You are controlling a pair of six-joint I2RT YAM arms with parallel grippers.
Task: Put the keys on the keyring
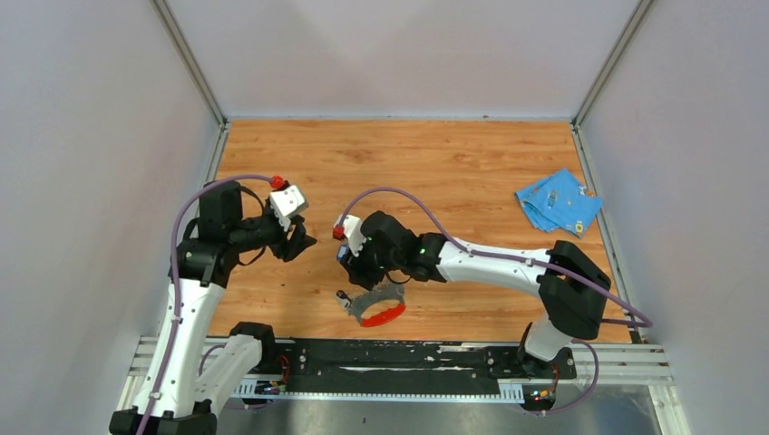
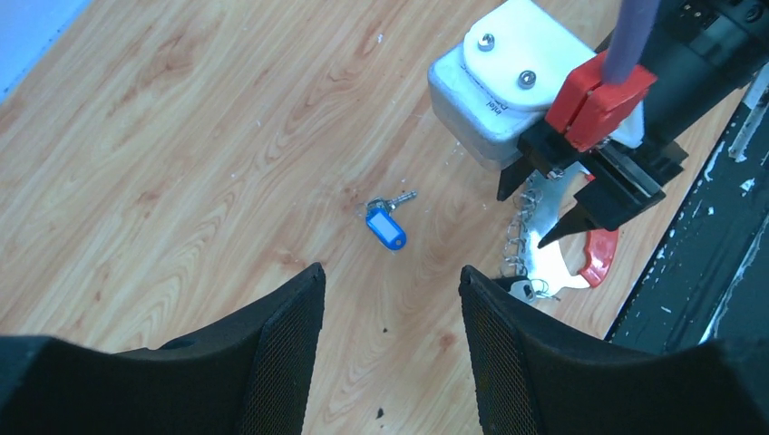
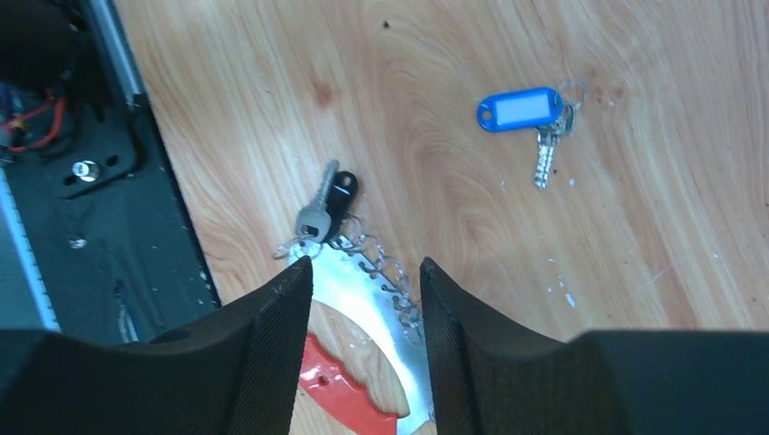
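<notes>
A blue key tag (image 3: pixel 519 111) with a ring and a silver key (image 3: pixel 546 149) lies mid-table. Nearer the front edge is a curved silver tool with a red handle (image 3: pixel 340 385), a row of metal rings along it and a key with a black fob (image 3: pixel 317 214) at its end. My right gripper hovers above the tool, fingers apart with nothing seen held between them. My left gripper stands open on the left, above bare wood, facing the tag.
A folded blue cloth (image 1: pixel 557 199) with small items lies at the right back. The back of the table (image 1: pixel 399 154) is otherwise clear. The black front rail borders the table's near edge.
</notes>
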